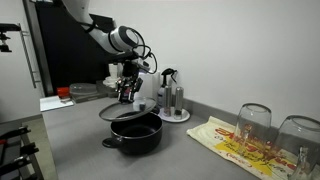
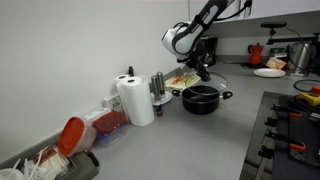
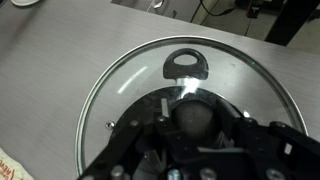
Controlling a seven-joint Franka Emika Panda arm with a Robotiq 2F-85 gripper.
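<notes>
A glass lid (image 1: 112, 113) with a silver metal rim hangs tilted from my gripper (image 1: 126, 95), which is shut on its dark knob (image 3: 195, 118). Below it stands a black pot (image 1: 135, 140) on the grey table, its near handle (image 1: 112, 142) sticking out to the left. In exterior view 1 the lid overlaps the pot's left and back side. The wrist view looks down through the clear lid (image 3: 130, 80); the pot's handle (image 3: 185, 66) and part of its dark opening show beneath. Exterior view 2 has the gripper (image 2: 203, 74) right above the pot (image 2: 200, 104).
Several bottles (image 1: 178, 100) stand on a plate behind the pot. To the right are a yellow printed cloth (image 1: 228, 142) and upturned glass jars (image 1: 253, 124). A paper towel roll (image 2: 137, 101) shows in exterior view 2. The table's front is clear.
</notes>
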